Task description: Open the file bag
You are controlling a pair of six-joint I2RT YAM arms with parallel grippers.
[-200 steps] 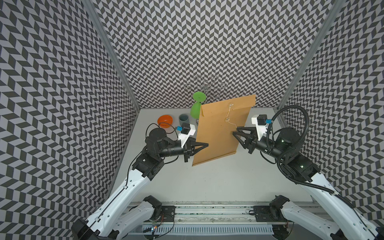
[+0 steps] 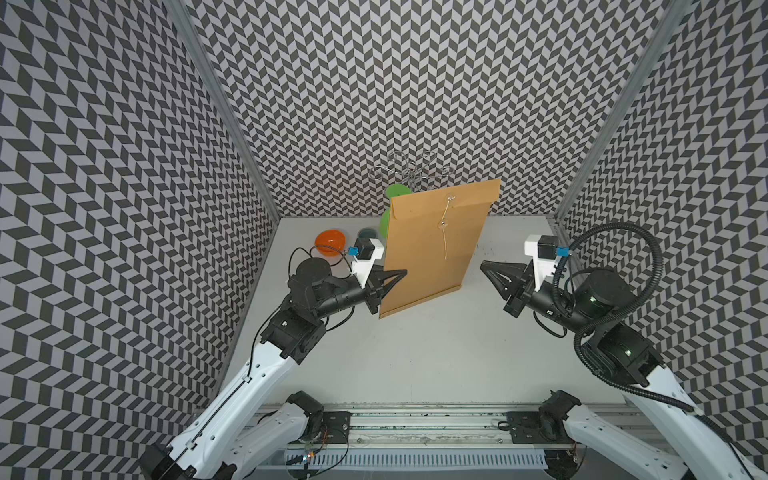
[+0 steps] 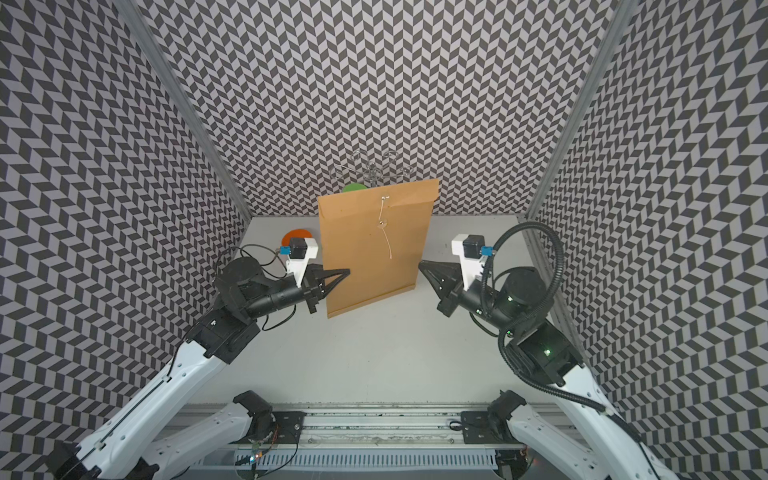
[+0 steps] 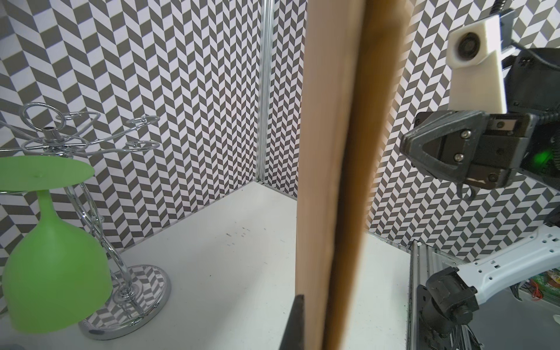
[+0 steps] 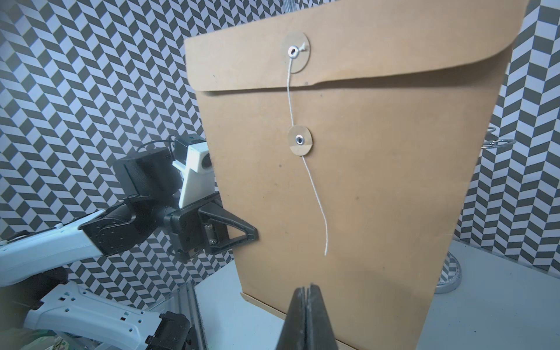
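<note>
The brown paper file bag (image 5: 373,192) is held up nearly upright, its flap (image 5: 355,52) folded down over the front. A white string (image 5: 315,198) runs from the upper button (image 5: 293,52) past the lower button (image 5: 299,140), and its tail hangs free. Whether it still loops behind the lower button I cannot tell. My left gripper (image 2: 405,273) is shut on the bag's left side, one finger in front and the other hidden behind. Off the bag's right side is my right gripper, shut, with nothing showing between its fingertips.
Behind the bag stand a green goblet-shaped object (image 4: 58,268) and a chrome rack (image 4: 125,291). An orange bowl (image 2: 329,241) and a dark cup (image 2: 367,233) sit at the back left. The front of the white table (image 2: 416,368) is clear.
My right gripper closed at the tail of the white string but didn't catch it. The right gripper drew away to the right; the string, earlier stretched toward it, now hangs down. The left gripper and bag shifted slightly left and the bag tilted.
</note>
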